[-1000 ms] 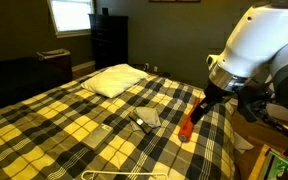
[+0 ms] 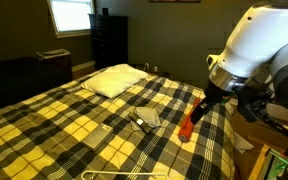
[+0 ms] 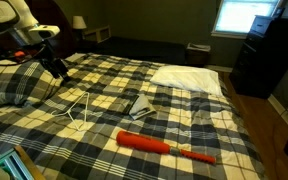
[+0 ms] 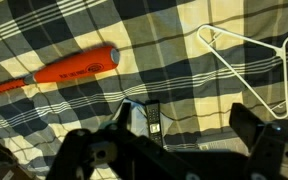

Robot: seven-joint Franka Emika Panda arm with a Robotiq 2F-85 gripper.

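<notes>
My gripper is open above the bed, its two dark fingers wide apart with nothing between them in the wrist view. In that view, a red bat-like object lies at upper left and a white hanger at right. Below the middle are a black remote and a pale folded cloth beside it. From exterior view 2, the gripper hangs at far left, well above the hanger; the red bat lies nearer the camera.
A plaid blanket covers the bed. A white pillow rests toward its far end. Some flat grey thing lies left of the remote. Open blanket surrounds these items.
</notes>
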